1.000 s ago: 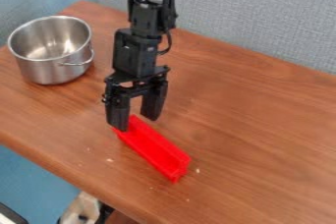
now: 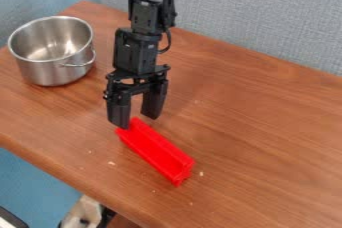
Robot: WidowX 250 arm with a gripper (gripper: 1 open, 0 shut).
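Observation:
My gripper (image 2: 136, 109), black, hangs over the wooden table with its two fingers apart and nothing seen between them. Its fingertips are just above the upper end of a long red object (image 2: 156, 154), which lies diagonally on the table toward the lower right; whether they touch it I cannot tell.
A steel pot (image 2: 51, 50) stands at the back left, near the table edge. The wooden table (image 2: 261, 132) is clear to the right. Its left edge drops away at the lower left.
My gripper has risen very slightly. The red object and the pot have not moved.

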